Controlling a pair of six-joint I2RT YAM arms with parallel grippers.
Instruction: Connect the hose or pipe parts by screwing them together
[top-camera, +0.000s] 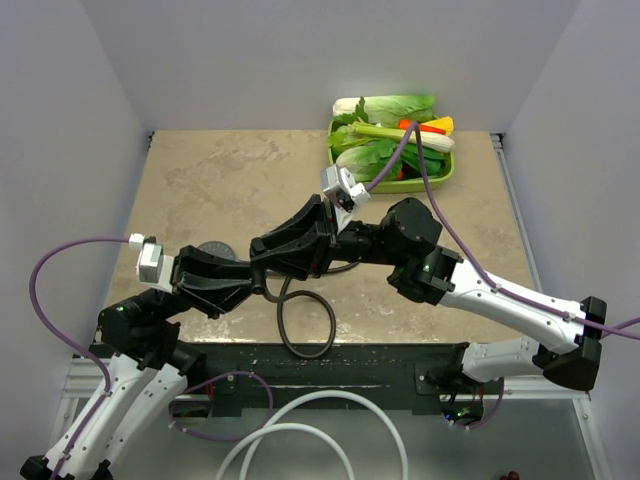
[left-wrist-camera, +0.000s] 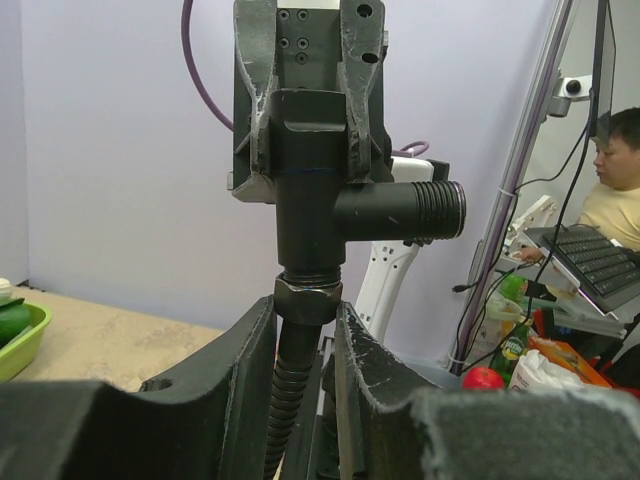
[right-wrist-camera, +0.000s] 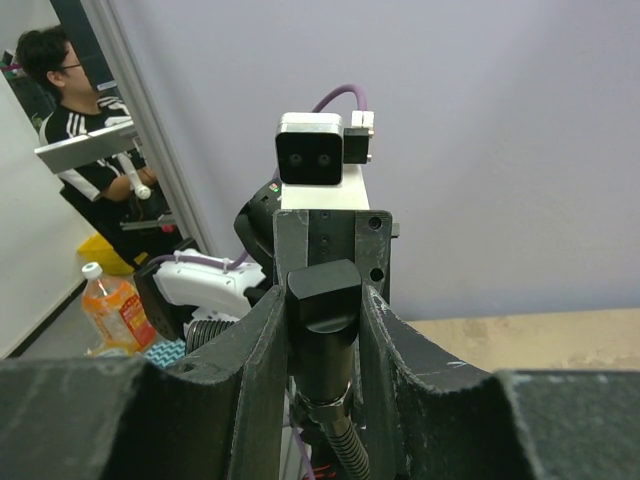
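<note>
A black tee fitting (left-wrist-camera: 310, 215) with a threaded side port stands upright between the grippers, joined by a nut (left-wrist-camera: 307, 299) to the ribbed black hose (left-wrist-camera: 288, 395) below. My right gripper is closed around the fitting's squarish upper part. Below it, my left gripper holds at the nut and hose end. In the top view the hose (top-camera: 326, 320) loops down onto the counter.
A green basket of vegetables (top-camera: 390, 160) sits at the back right of the counter. A grey round disc (top-camera: 216, 250) lies behind the left gripper. The counter's back left is clear.
</note>
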